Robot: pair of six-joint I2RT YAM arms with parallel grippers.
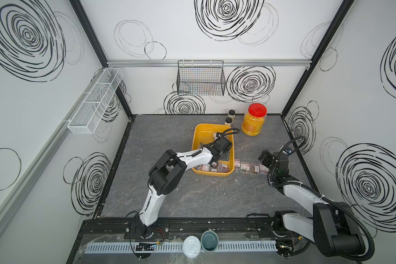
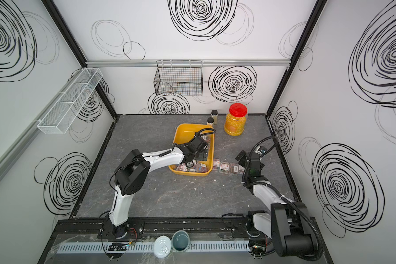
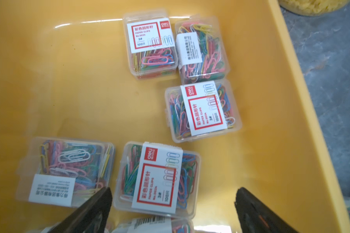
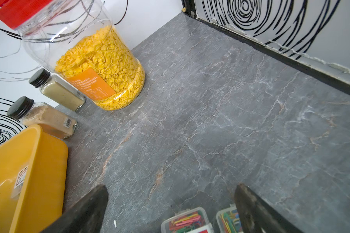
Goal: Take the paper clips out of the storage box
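Note:
The yellow storage box (image 1: 198, 137) stands mid-table with several clear boxes of coloured paper clips inside. My left gripper hangs open over it; in the left wrist view a label-up clip box (image 3: 157, 179) lies between the fingers, apart from both. To its left rests a label-down clip box (image 3: 72, 167); further up are a clip box (image 3: 202, 110) and two more touching it or near it. On the table to the right of the storage box, more clip boxes (image 1: 249, 168) lie in a row. My right gripper is open and empty above that row's right end.
A red-lidded jar of yellow flakes (image 1: 253, 119) and two small black-capped jars (image 4: 60, 93) stand behind the storage box. A wire basket (image 1: 201, 79) hangs on the back wall. Table left of the box and at the front is mostly clear.

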